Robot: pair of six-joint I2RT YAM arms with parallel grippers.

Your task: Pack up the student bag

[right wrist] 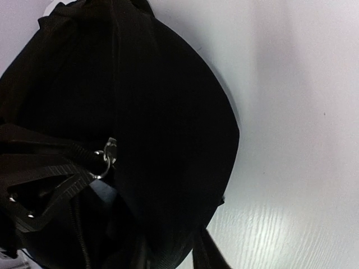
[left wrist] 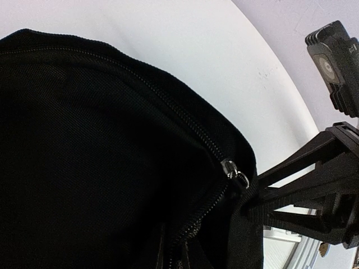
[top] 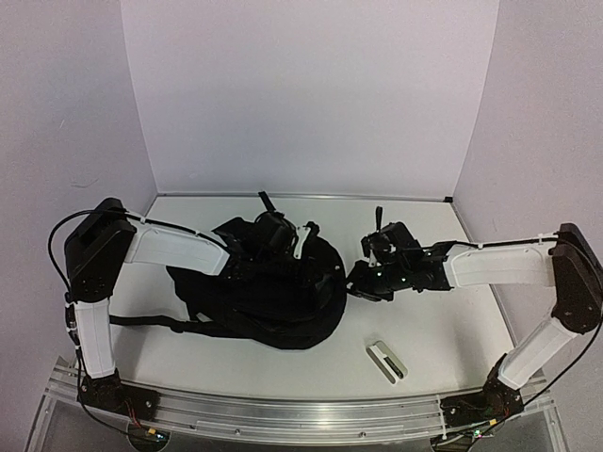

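A black bag (top: pixel 254 306) lies on the left and middle of the table with its mouth unzipped; the zipper pull (left wrist: pixel 235 172) shows in the left wrist view. My left gripper is down at the bag's opening. Its fingers are close together, with zippered edge fabric between them. At the bag's right rim is my right gripper, its fingers apart on either side of the dark fabric. The bag's inside is too dark to make out. A small white and grey case (top: pixel 386 362) rests on the table to the right of the bag.
A long strap (top: pixel 160 322) trails from the bag toward the left. The table's right half (top: pixel 438 330) is bare apart from the case. Walls stand at the back and sides, with a metal rail (top: pixel 301 407) along the front.
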